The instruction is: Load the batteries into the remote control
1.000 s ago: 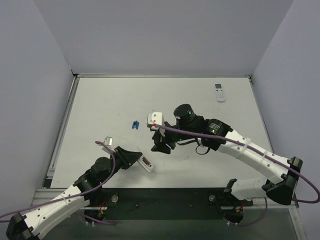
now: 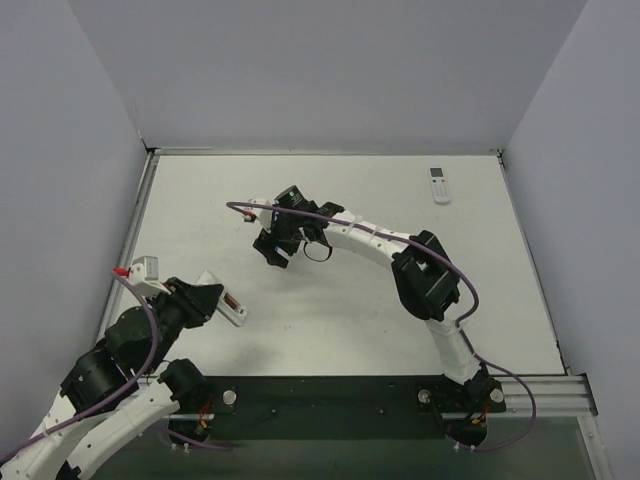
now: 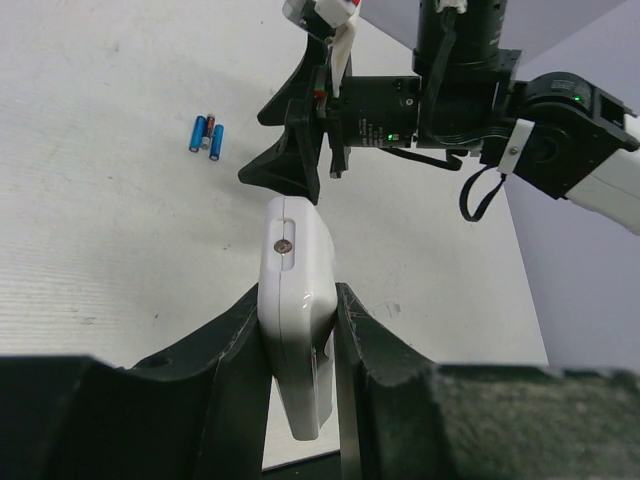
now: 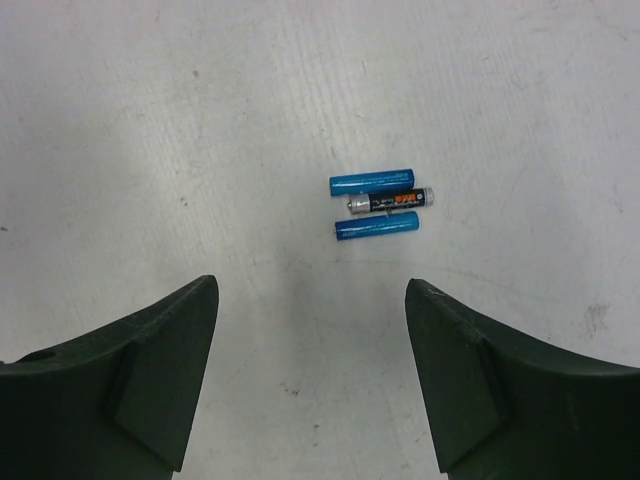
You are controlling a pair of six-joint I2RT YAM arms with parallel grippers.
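Note:
My left gripper [image 2: 208, 300] is shut on a white remote control [image 2: 233, 310], held tilted near the front left; a dark reddish recess shows on its face. From the left wrist, the remote [image 3: 298, 290] is seen along its narrow side, pinched between both fingers. My right gripper is open and empty above the table. Ahead of its fingers lie two blue batteries [image 4: 372, 182] with a black and silver battery [image 4: 391, 200] between them. The top view hides these batteries behind the right gripper [image 2: 272, 248], while they show at the left wrist view's upper left.
A second white remote [image 2: 439, 185] lies at the back right of the white table [image 2: 380, 310]. Grey walls [image 2: 330, 80] border the back and sides. Wide clear space surrounds the batteries.
My left gripper has carried the remote leftward and slightly back. The right gripper has moved left and back over the batteries, which were uncovered in the earlier top views.

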